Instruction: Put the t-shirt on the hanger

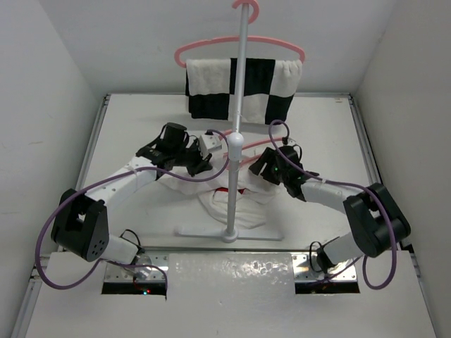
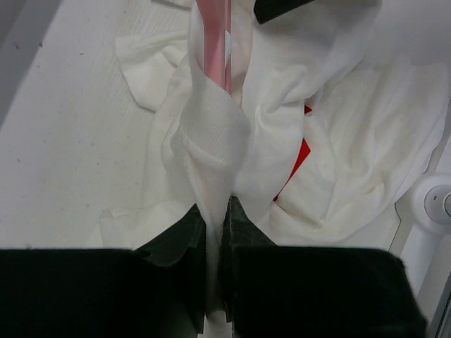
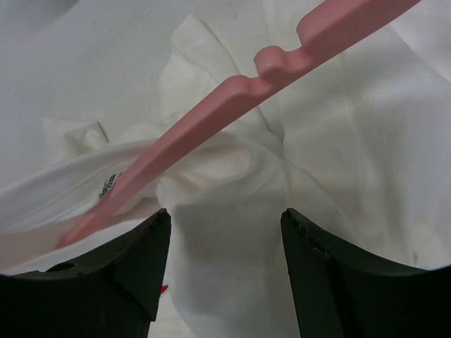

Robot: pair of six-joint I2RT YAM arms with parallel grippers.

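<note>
The white t-shirt [image 1: 232, 211] lies crumpled on the table behind the stand's pole. My left gripper is shut on a fold of it, pulled over one end of the pink hanger [image 2: 215, 49], as the left wrist view shows. In the right wrist view the pink hanger [image 3: 232, 98] slants across above the shirt [image 3: 352, 141], one end inside the fabric. My right gripper is open just beside the hanger, with loose shirt beneath its fingers.
The white stand [image 1: 235, 183] rises between the arms, its base near the front edge. A checkered towel [image 1: 218, 91] on another pink hanger [image 1: 211, 40] is at the back. Bare table lies at both sides.
</note>
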